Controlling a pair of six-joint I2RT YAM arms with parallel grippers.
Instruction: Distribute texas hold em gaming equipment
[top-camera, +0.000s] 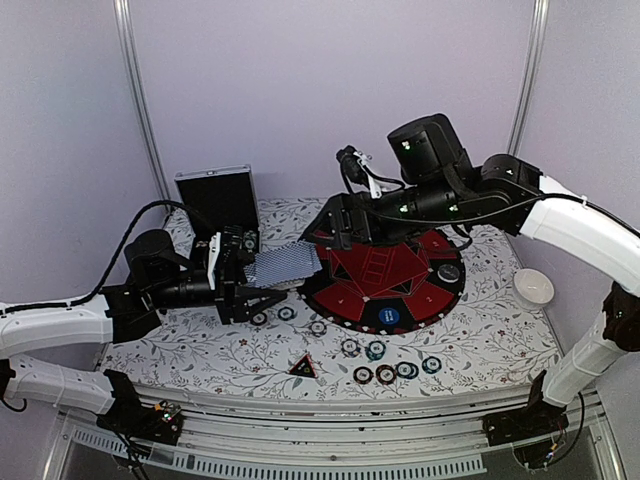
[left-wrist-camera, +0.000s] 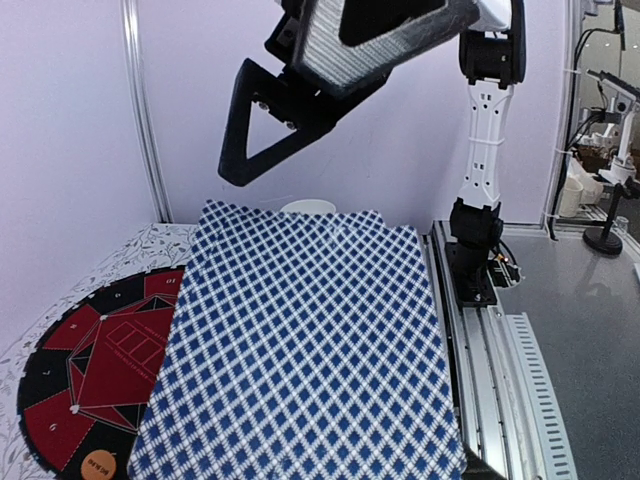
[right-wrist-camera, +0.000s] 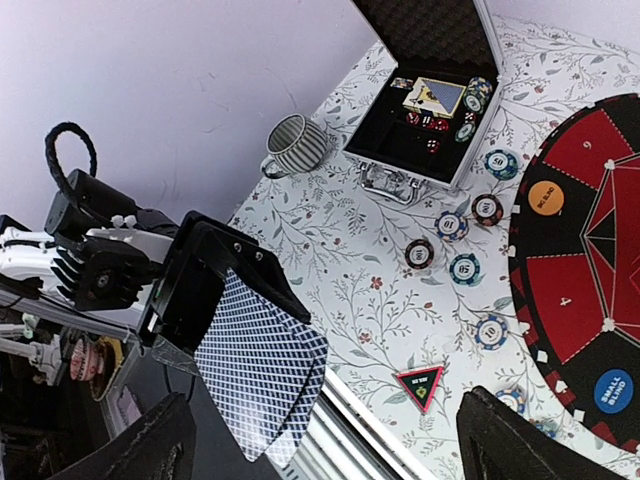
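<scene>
My left gripper (top-camera: 258, 276) is shut on a deck of cards (top-camera: 288, 262) with a blue-and-white checked back. In the left wrist view the deck (left-wrist-camera: 310, 350) fills the lower middle, its top edge slightly uneven. My right gripper (top-camera: 318, 232) stands open above and to the right of the deck, apart from it, with nothing seen between its fingers. The round red-and-black poker mat (top-camera: 430, 300) lies partly beneath the right arm. Several chips (right-wrist-camera: 465, 268) and a triangular marker (right-wrist-camera: 421, 385) lie on the floral cloth.
An open black case (right-wrist-camera: 400, 130) with a yellow-edged card box, dice and chips stands at the back left. Beside it is a ridged mug (right-wrist-camera: 298, 145). A white bowl (top-camera: 533, 287) sits at the far right. The cloth's front right is clear.
</scene>
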